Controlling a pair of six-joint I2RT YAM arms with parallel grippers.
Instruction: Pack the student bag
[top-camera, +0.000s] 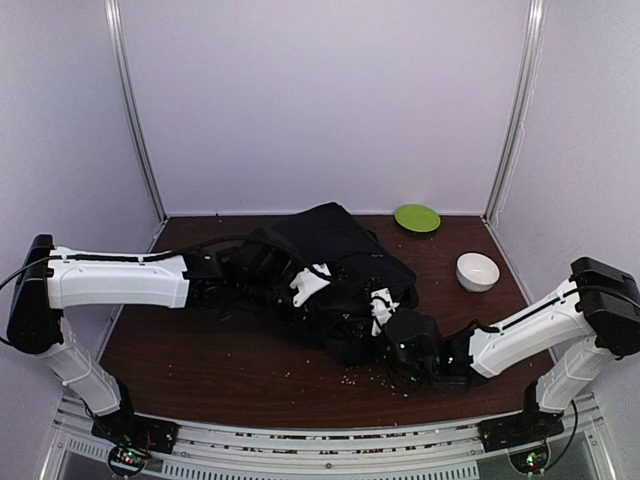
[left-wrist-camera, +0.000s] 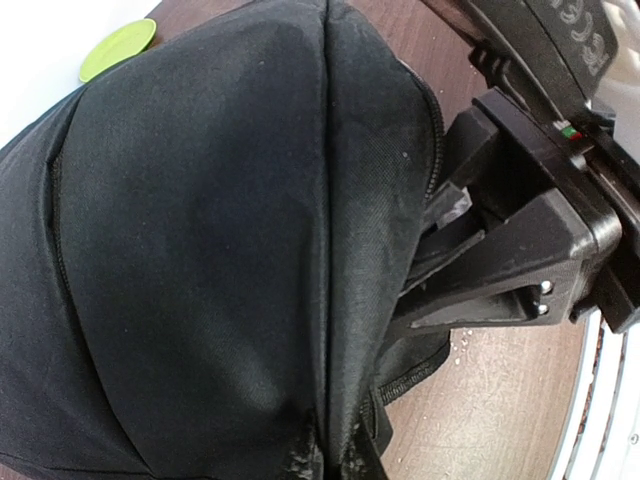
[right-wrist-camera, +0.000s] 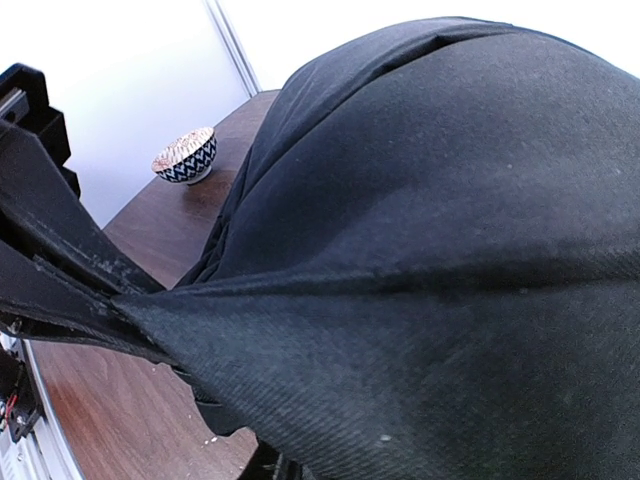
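Note:
A black bag (top-camera: 325, 240) lies on the table, filling much of both wrist views. My left gripper (top-camera: 322, 312) is at its near side. In the left wrist view, the left gripper is at the lower edge with a fold of the bag (left-wrist-camera: 200, 230) between its tips. The right wrist view shows the left fingers (right-wrist-camera: 70, 250) pinching the stretched edge of the bag (right-wrist-camera: 420, 200). Beside the zipper (left-wrist-camera: 435, 140), the right gripper reaches against the bag's near side. Its fingertips are largely hidden by fabric, so its grip is unclear.
A green plate (top-camera: 417, 218) and a white bowl (top-camera: 477, 272) stand at the right back of the table. Small crumbs (top-camera: 348, 380) are scattered in front of the bag. The table's front left (top-camera: 200, 370) is clear.

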